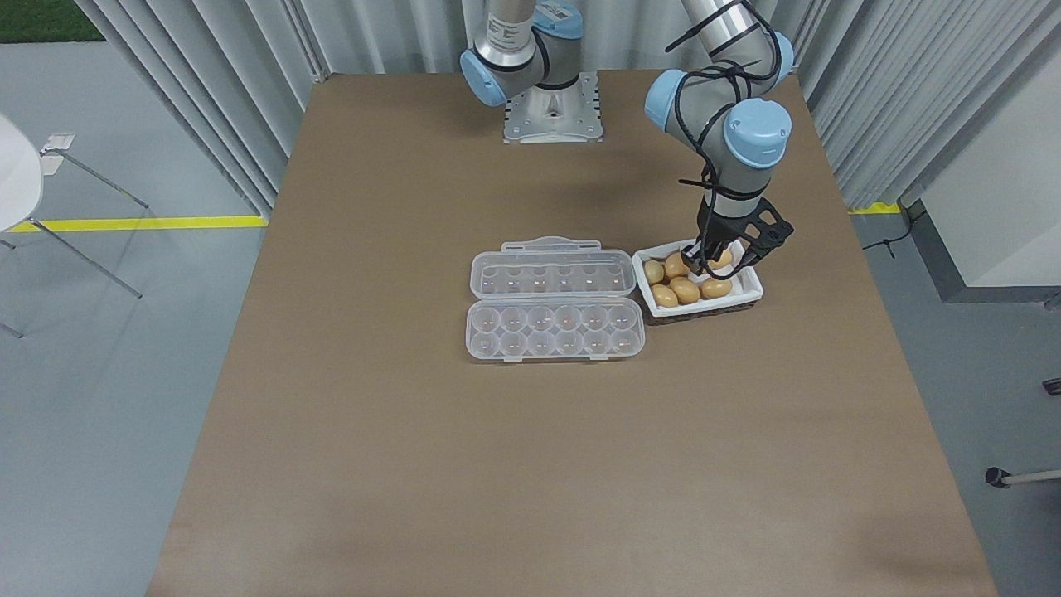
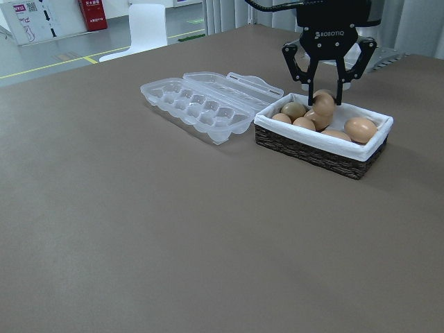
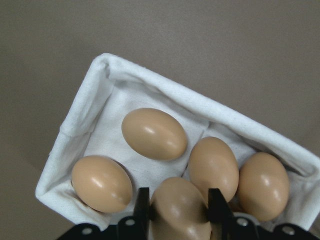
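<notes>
A white cloth-lined basket (image 2: 318, 142) of brown eggs stands right of an open, clear plastic egg carton (image 1: 554, 328), whose cups look empty. My gripper is shut on a brown egg (image 2: 323, 103), held just above the other eggs in the basket. In the wrist view other eggs (image 3: 154, 133) lie around it; part of the held egg is cut off at the bottom edge.
The brown table (image 1: 554, 468) is clear in front of the carton and basket and to their left. The arm's base plate (image 1: 553, 129) is at the back edge. A white chair (image 2: 142, 31) stands off the table.
</notes>
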